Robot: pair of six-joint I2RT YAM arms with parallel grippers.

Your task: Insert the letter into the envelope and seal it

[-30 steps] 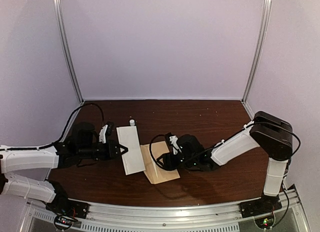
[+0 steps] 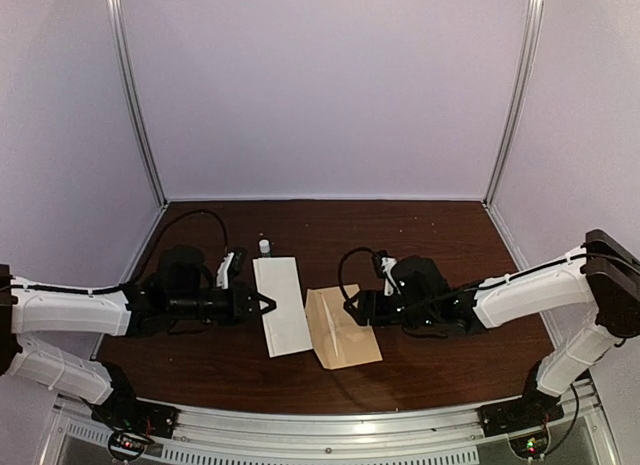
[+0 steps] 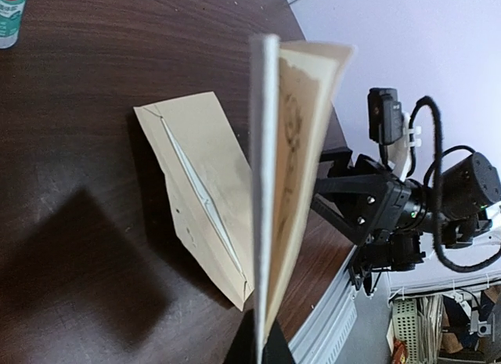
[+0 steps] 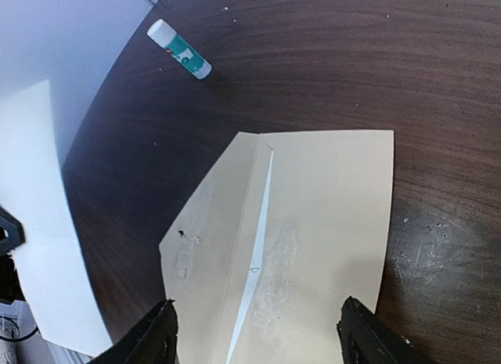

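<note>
My left gripper (image 2: 268, 304) is shut on the letter (image 2: 285, 305), a folded white sheet raised off the table. Seen from the left wrist, the letter (image 3: 266, 168) stands edge-on from the fingers, its layers spread apart at the far end. To its right lies the tan envelope (image 2: 345, 337), its mouth a narrow slit facing the letter. The right wrist view shows the slit in the envelope (image 4: 329, 200) with a pale interior. Over the envelope's right part, my right gripper is partly open, with its fingers apart and nothing visibly pinched.
A glue stick (image 4: 184, 51) with a white cap lies behind the letter. Dark wooden table (image 2: 430, 220) is free at the back and right. Pale walls enclose the sides and back, with a metal rail (image 2: 330, 425) along the front.
The envelope has shifted right, along with my right gripper, whose arm has drawn further right. My left gripper has carried the letter a little to the right.
</note>
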